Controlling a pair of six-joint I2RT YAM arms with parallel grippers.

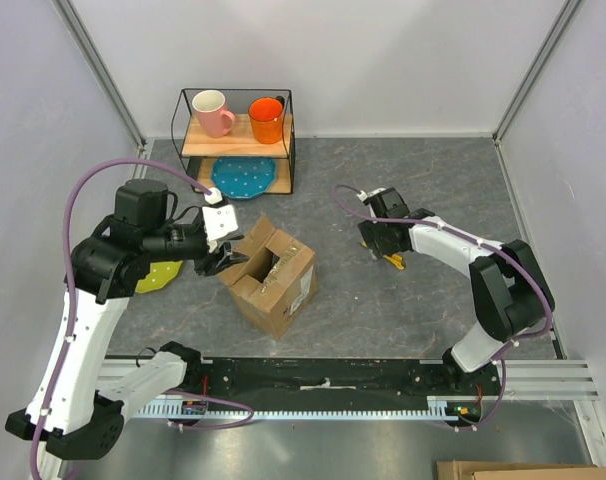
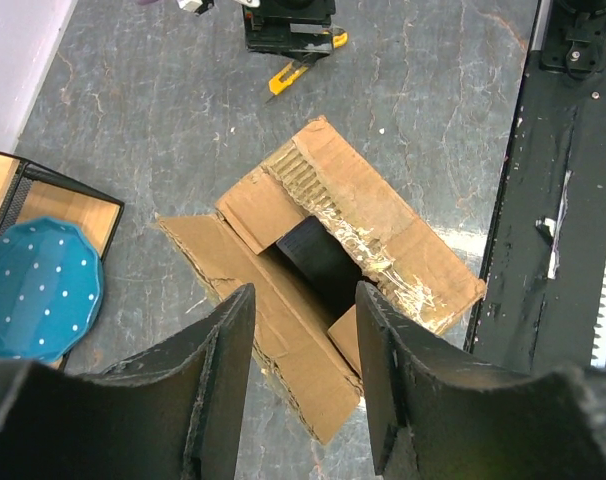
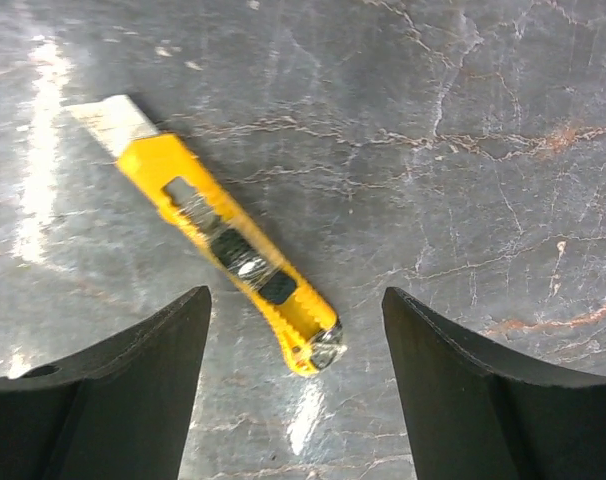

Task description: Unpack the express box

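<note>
A cardboard box (image 1: 283,290) stands on the grey worktop with its top partly open and a dark item (image 2: 318,260) inside. My left gripper hangs open above its left side, nothing between the fingers. A yellow box cutter (image 3: 228,230), blade out, lies flat on the worktop right of the box. My right gripper is over the cutter, fingers apart on either side of its handle end; whether they touch it I cannot tell.
A wire shelf (image 1: 241,135) with two mugs and a blue plate (image 1: 243,176) stands at the back. A yellow plate (image 1: 159,278) lies behind the left arm. The worktop behind and right of the cutter is clear.
</note>
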